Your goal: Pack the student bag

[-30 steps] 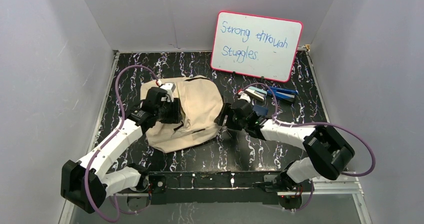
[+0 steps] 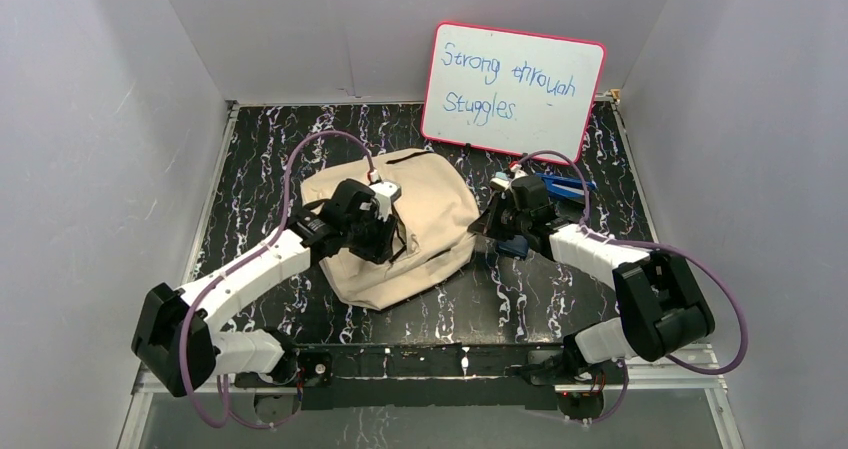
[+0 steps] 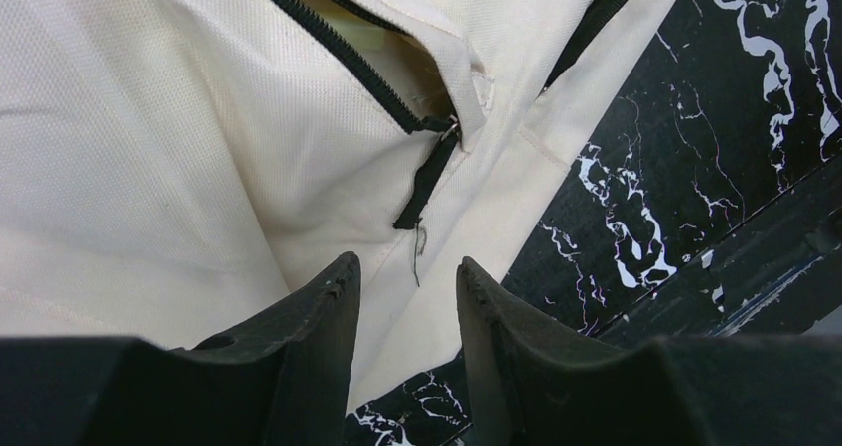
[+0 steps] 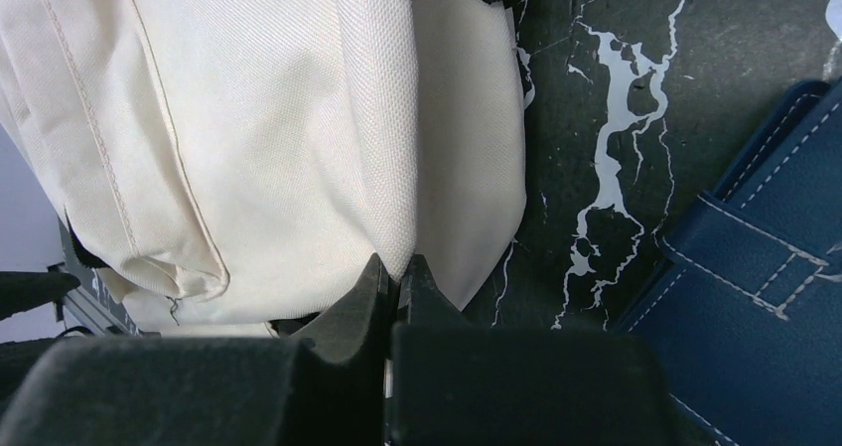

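A cream cloth bag (image 2: 435, 204) lies on the dark marbled table, its black zipper (image 3: 333, 49) partly open so that a little of the inside shows. Over the bag hangs my left gripper, its fingers apart and nothing between them; the zipper's black end tab (image 3: 427, 183) lies just beyond the fingertips. At the bag's right edge my right gripper is shut on a fold of the cream cloth. A dark blue wallet-like case with white stitching (image 4: 765, 267) rests on the table to the right of the bag.
Blue items (image 2: 570, 184) lie behind the right arm, partly hidden by it. A whiteboard with handwriting (image 2: 515, 89) stands at the back. The table's front right area is bare.
The bag has shifted right, with both arms moving right over it. My right gripper, open a second ago, has shut on the bag's edge. The blue case is now partly covered by the right arm.
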